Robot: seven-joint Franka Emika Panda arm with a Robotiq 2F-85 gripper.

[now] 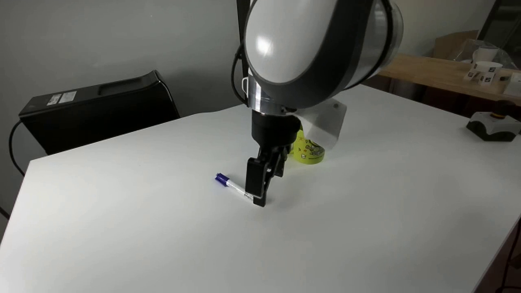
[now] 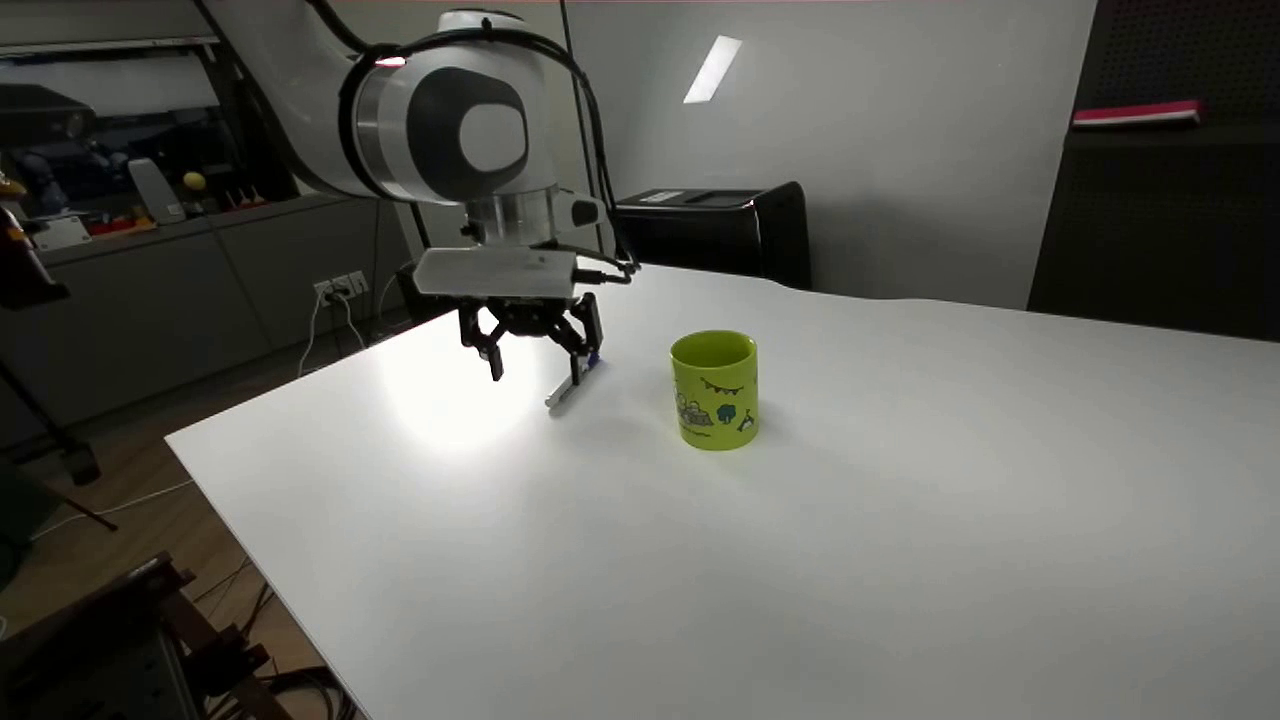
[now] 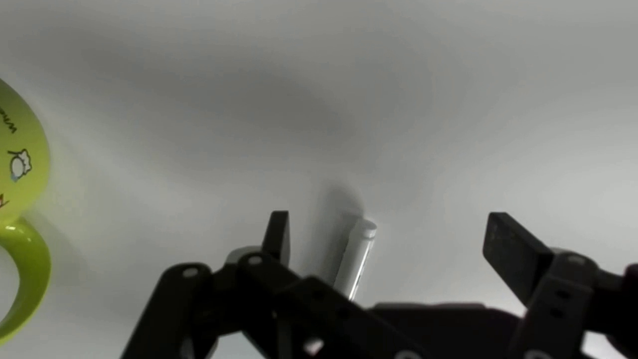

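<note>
A white marker with a blue cap point(image 1: 222, 179) lies flat on the table, its plain end hidden behind my gripper point(image 1: 270, 189) in exterior view 1. From the wrist, the marker's white end point(image 3: 357, 254) shows between my spread fingers, nearer the left one; the rest passes beneath the gripper body. My gripper is open and holds nothing. In exterior view 2 the gripper point(image 2: 536, 374) hangs low over the table, and the marker point(image 2: 560, 392) is by its right finger. A green mug point(image 2: 715, 402) stands upright beside them.
The mug's handle point(image 3: 37, 275) points toward the gripper side at the wrist view's left edge. A black box-like device point(image 1: 97, 110) stands behind the table. Much of the white tabletop point(image 2: 936, 516) is bare.
</note>
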